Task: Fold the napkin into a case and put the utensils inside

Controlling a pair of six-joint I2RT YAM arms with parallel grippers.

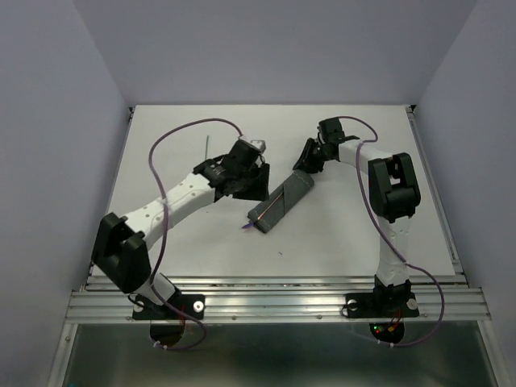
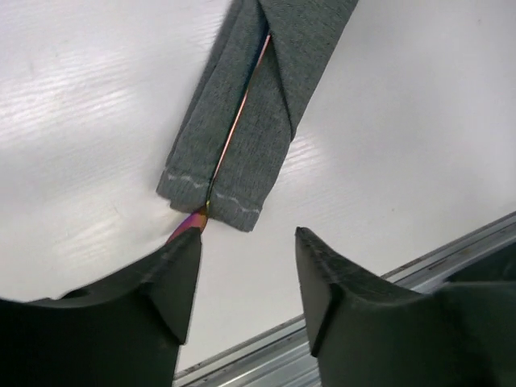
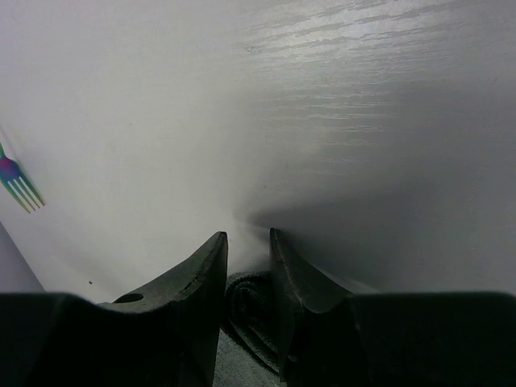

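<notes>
A dark grey napkin (image 1: 292, 193), folded into a narrow strip, lies diagonally at mid-table. A utensil with a purple end (image 2: 190, 223) lies lengthwise along it: the coloured end juts past the near edge, and a thin coppery line runs up to a diagonal fold, beyond which it is hidden. My left gripper hovers above that end, open, nothing between its fingers. At the strip's far end my right gripper is shut on the napkin, whose bunched cloth shows between the fingers. A rainbow-coloured fork (image 3: 20, 184) lies apart on the table.
In the top view the fork (image 1: 206, 148) lies on the left of the white table, clear of the napkin. Bare surface surrounds the strip. A metal rail (image 1: 274, 294) runs along the front edge, with side walls beyond.
</notes>
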